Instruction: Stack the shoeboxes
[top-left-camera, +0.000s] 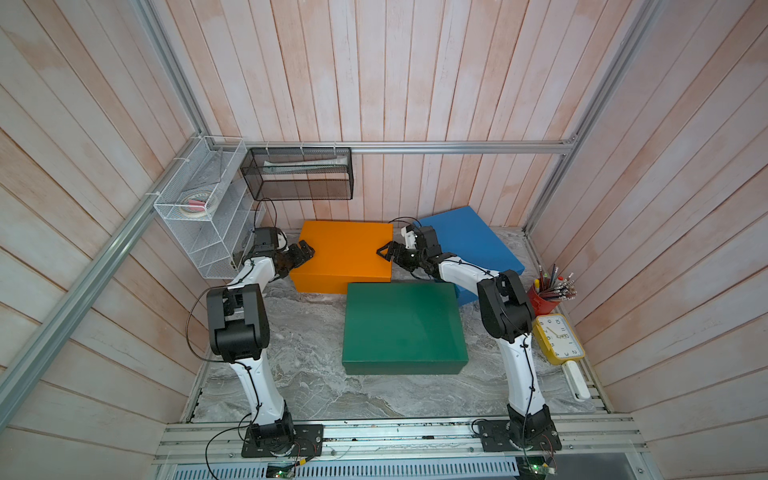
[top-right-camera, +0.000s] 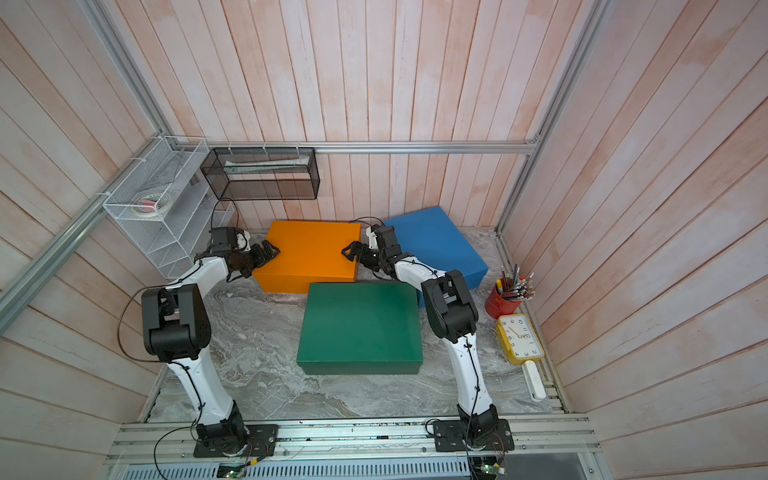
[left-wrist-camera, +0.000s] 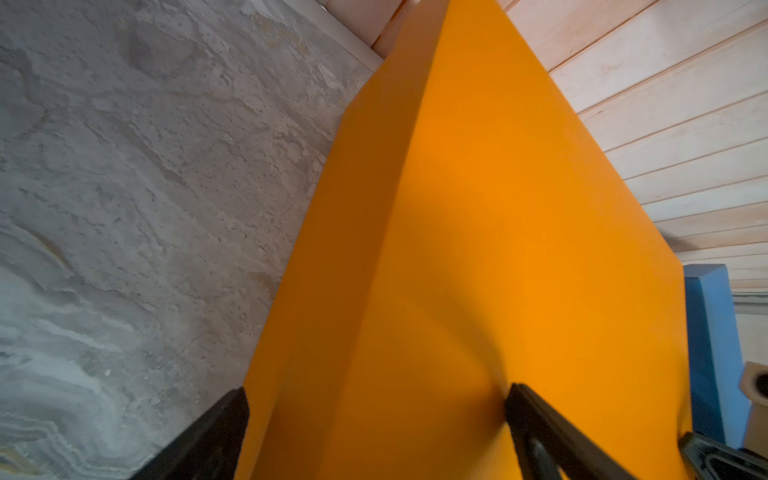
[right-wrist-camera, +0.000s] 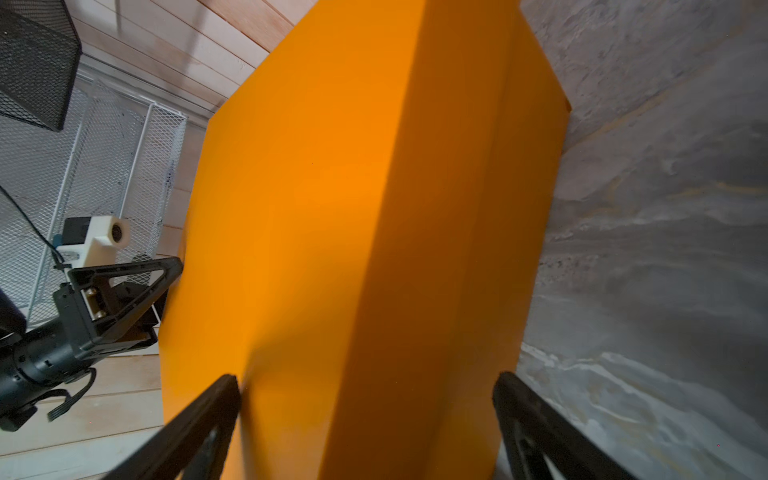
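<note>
Against the back wall lies an orange shoebox (top-left-camera: 348, 248). My left gripper (top-left-camera: 305, 249) is at its left end, and my right gripper (top-left-camera: 387, 251) is at its right end. Each stands open: in the left wrist view the dark fingers (left-wrist-camera: 552, 436) are spread around one edge of the orange box (left-wrist-camera: 512, 240), and in the right wrist view the fingers (right-wrist-camera: 200, 424) straddle the opposite end. In front sits a green shoebox (top-left-camera: 404, 324), flat on the table. A blue shoebox (top-left-camera: 472, 240) lies turned at the back right, partly hidden behind my right arm.
White wire shelves (top-left-camera: 216, 224) stand close behind my left arm. A black mesh basket (top-left-camera: 297, 173) hangs above the orange box. At the right are a red pencil cup (top-left-camera: 544, 302) and a yellow clock (top-left-camera: 559, 337). Bare table (top-left-camera: 300, 352) shows left of the green box.
</note>
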